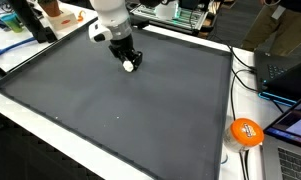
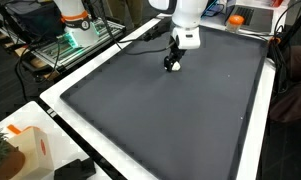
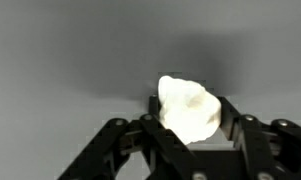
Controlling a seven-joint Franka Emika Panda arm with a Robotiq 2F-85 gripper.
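A small white object point(image 3: 188, 109) sits between the black fingers of my gripper in the wrist view, filling most of the gap. The fingers stand part open around it; whether both fingers touch it cannot be made out. In exterior view 1 the white object point(image 1: 128, 66) shows at the fingertips, low over the dark tabletop point(image 1: 140, 110). From the other side, in exterior view 2, the white object point(image 2: 175, 66) is partly covered by the gripper point(image 2: 174, 62). Its exact shape is blurred.
An orange-topped container point(image 1: 244, 132) stands beside the table on the right. A laptop point(image 1: 285, 78) lies beyond the table's right edge. At the back left are a potted plant, a white box and cups. Most of the tabletop is bare.
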